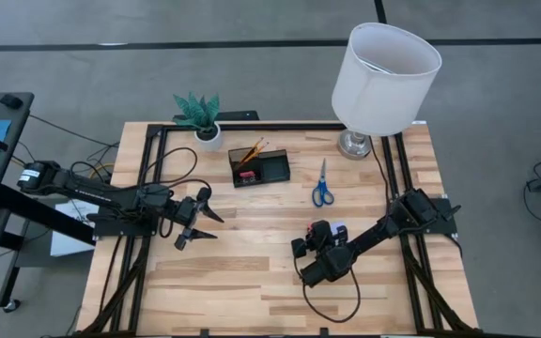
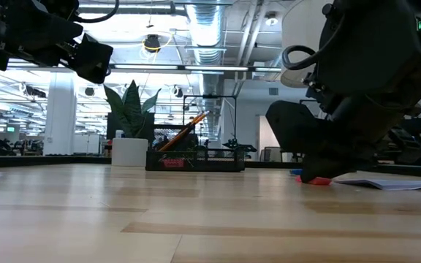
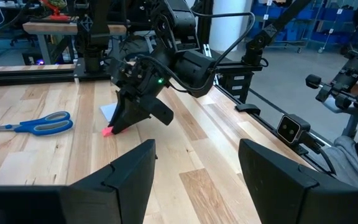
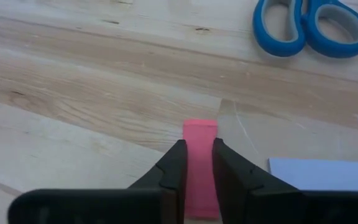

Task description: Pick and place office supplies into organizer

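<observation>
The pink eraser (image 4: 200, 163) lies between the fingers of my right gripper, which is shut on it low over the table in the right wrist view. Its pink end (image 3: 108, 131) also shows under the right arm in the left wrist view. At the back middle stands the black mesh organizer (image 1: 272, 169), with pencils (image 2: 185, 131) leaning out and something red inside. Blue-handled scissors (image 1: 322, 193) rest on the table between organizer and right arm. My left gripper stands open and empty above the left side of the table.
Beside the eraser lies a white-blue paper pad (image 4: 328, 173). A potted plant (image 1: 208, 137) is left of the organizer, and a lamp (image 1: 354, 144) stands at the back right. The middle of the table is bare.
</observation>
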